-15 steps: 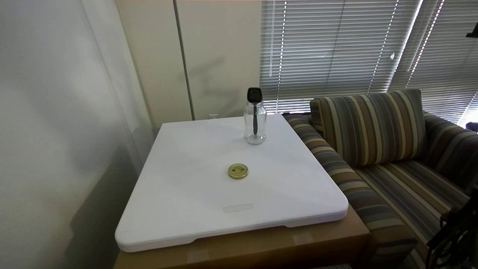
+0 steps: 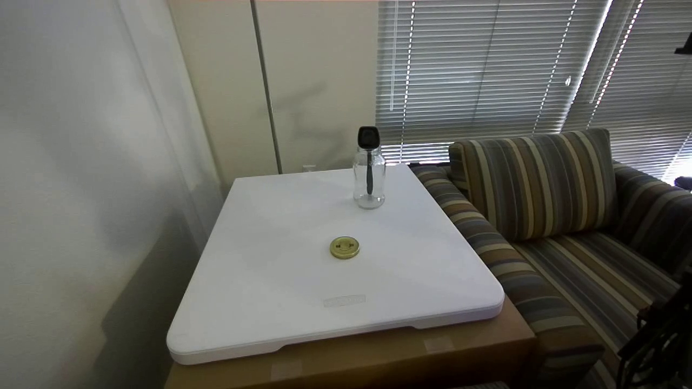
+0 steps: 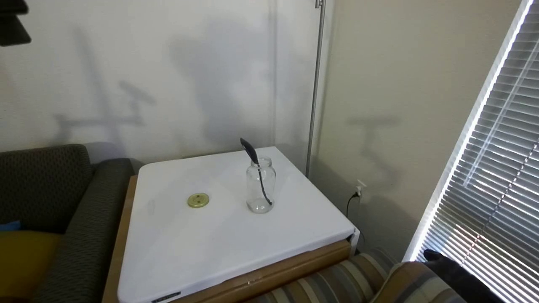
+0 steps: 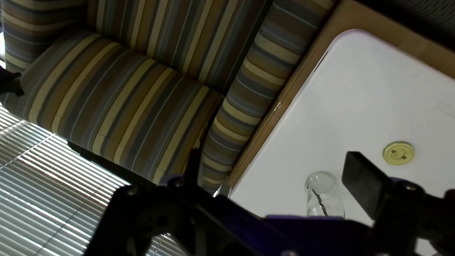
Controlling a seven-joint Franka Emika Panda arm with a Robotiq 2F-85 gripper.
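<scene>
A clear glass jar point(image 2: 361, 185) stands upright on the white tabletop point(image 2: 272, 259), toward its back right in exterior view 1. A black spoon-like utensil point(image 2: 368, 137) leans inside, its broad head sticking out above the rim. Flat on the table, apart from the jar point(image 3: 254, 187), lies a round gold lid point(image 3: 198, 200). In the wrist view my gripper is open, fingers wide apart, with nothing held between them. The jar point(image 4: 324, 194) shows beyond it near the right finger, its upper part and the utensil's head hidden. The lid point(image 4: 399, 153) is farther right.
A striped armchair point(image 2: 538, 188) adjoins the table's right side in exterior view 1. Walls stand close on the other sides, with a metal pole point(image 3: 316, 86) in the corner. Window blinds point(image 2: 480, 65) hang behind the chair. Most of the tabletop is bare.
</scene>
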